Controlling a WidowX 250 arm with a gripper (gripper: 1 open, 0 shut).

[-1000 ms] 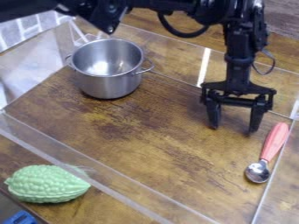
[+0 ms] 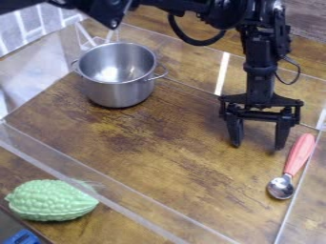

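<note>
My black gripper (image 2: 258,133) hangs open over the wooden surface at the right, its two fingers pointing down with nothing visible between them. Below and right of it lies an ice cream scoop (image 2: 298,155) with a pink handle and metal head. A steel pot (image 2: 117,91) with two handles stands at the upper left. A pale green bitter melon (image 2: 51,200) lies at the lower left.
The middle of the wooden surface (image 2: 152,162) is bare. Clear plastic edges run along the left, front and right. A blue object (image 2: 15,233) sits at the bottom-left corner.
My gripper has shifted very slightly since a second ago. The pot, scoop and melon have not moved.
</note>
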